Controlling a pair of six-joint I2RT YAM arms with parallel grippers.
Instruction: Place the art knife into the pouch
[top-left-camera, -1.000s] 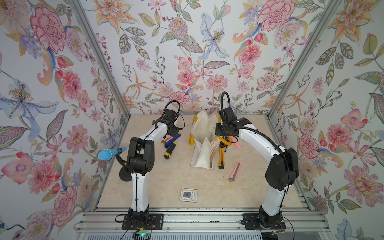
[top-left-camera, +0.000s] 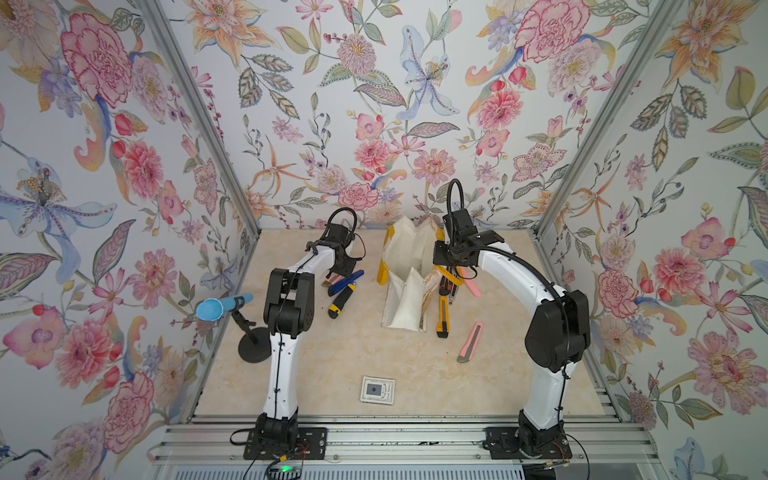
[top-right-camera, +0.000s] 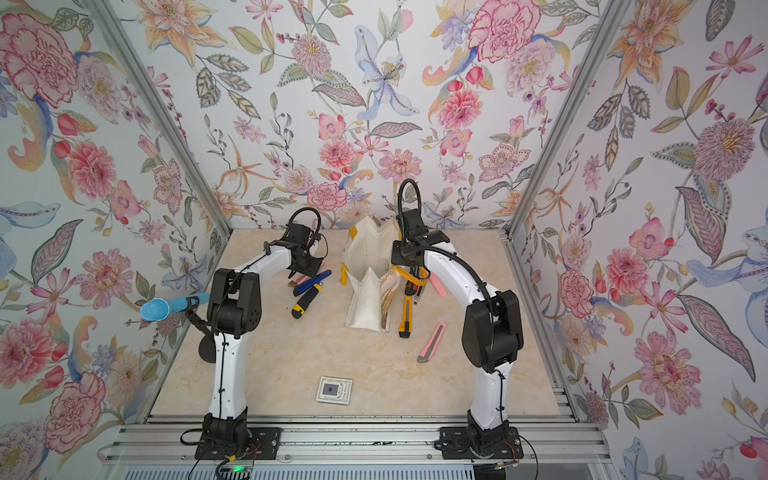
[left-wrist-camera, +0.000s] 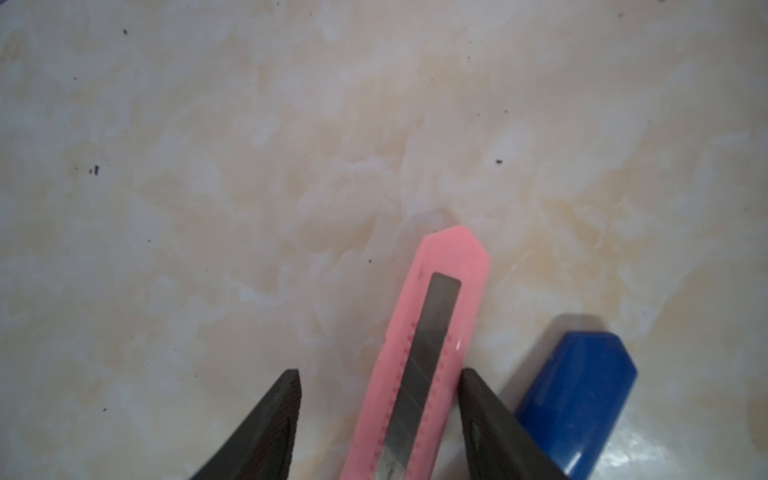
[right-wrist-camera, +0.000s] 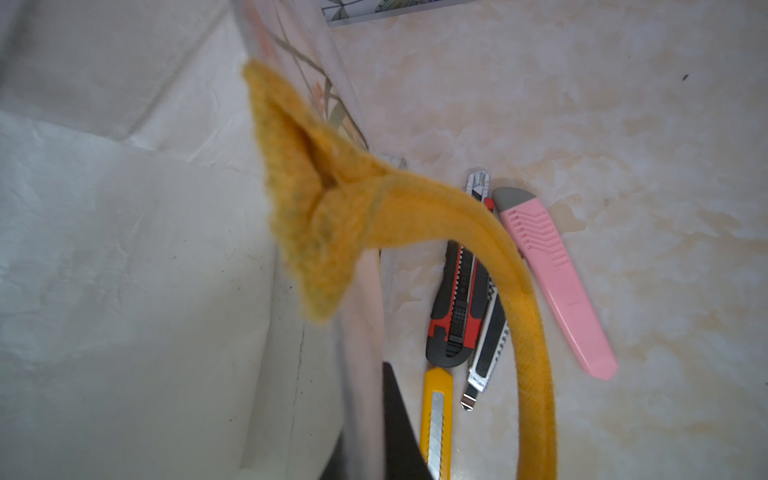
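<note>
A pink art knife (left-wrist-camera: 424, 352) with a grey strip lies on the table in the left wrist view. My left gripper is open around it, one finger on each side. The right-hand finger (left-wrist-camera: 488, 424) looks very close to the knife's edge; I cannot tell if they touch. Standing in mid-table is the cream pouch (top-left-camera: 405, 308), its mouth open and yellow trim along its sides. At the pouch's right side, my right gripper is shut on its thin wall. A yellow strap (right-wrist-camera: 520, 296) loops out from that wall.
Close beside the left gripper lies a blue knife (left-wrist-camera: 580, 392), with a black-and-yellow one (top-left-camera: 341, 301) nearer the front. Several knives, including a yellow one (top-left-camera: 443, 314) and a pink one (top-left-camera: 470, 341), lie right of the pouch. A small white-framed device (top-left-camera: 377, 390) sits at the front.
The left arm has lowered slightly over the knife. My right gripper has moved slightly toward the back and right, the pouch's wall shifting with it.
</note>
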